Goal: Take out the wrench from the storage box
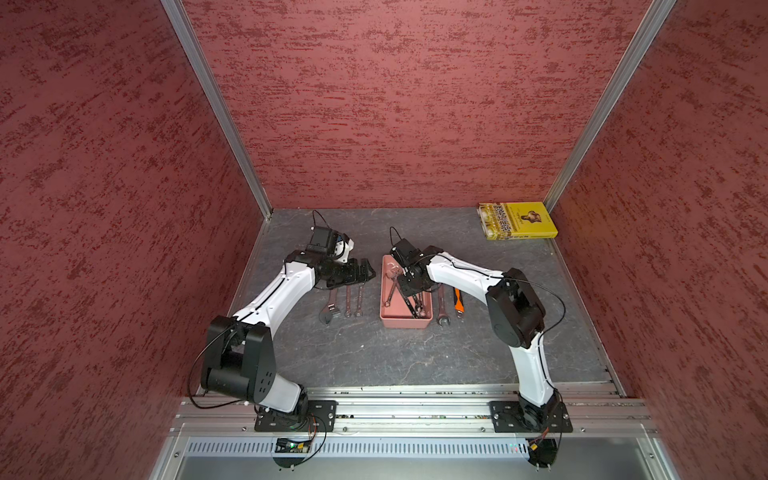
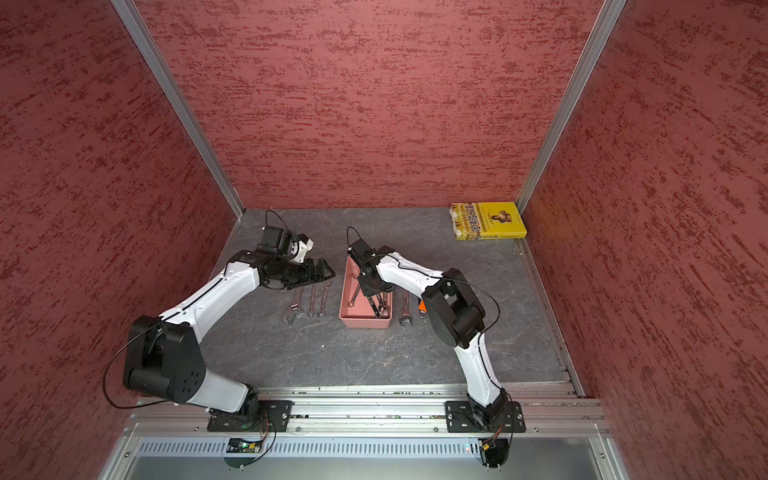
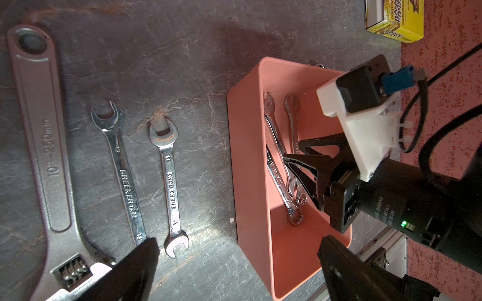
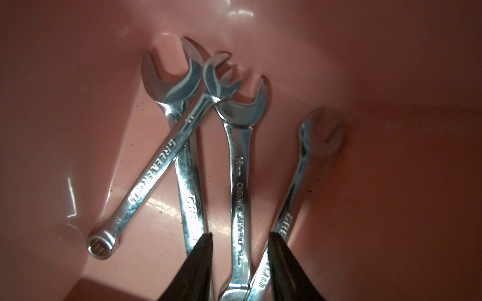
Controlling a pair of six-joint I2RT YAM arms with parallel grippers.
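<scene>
The pink storage box (image 3: 251,165) holds several silver wrenches. In the right wrist view, one wrench (image 4: 241,200) lies along the middle, its handle between the fingers of my right gripper, with gaps on both sides. The gripper reaches down into the box, fingers apart. To the right lies another wrench (image 4: 288,215), passing close to the right finger. A small wrench (image 4: 150,178) crosses a larger open-ended wrench (image 4: 188,190) at the left. Left of the box, my left gripper hangs open and empty above the table.
Outside the box on the left lie an adjustable wrench (image 3: 47,150) and two small wrenches (image 3: 125,185). On the right are another wrench (image 1: 443,308) and an orange-handled tool (image 1: 458,302). A yellow box (image 1: 518,221) stands at the back right. The front table is clear.
</scene>
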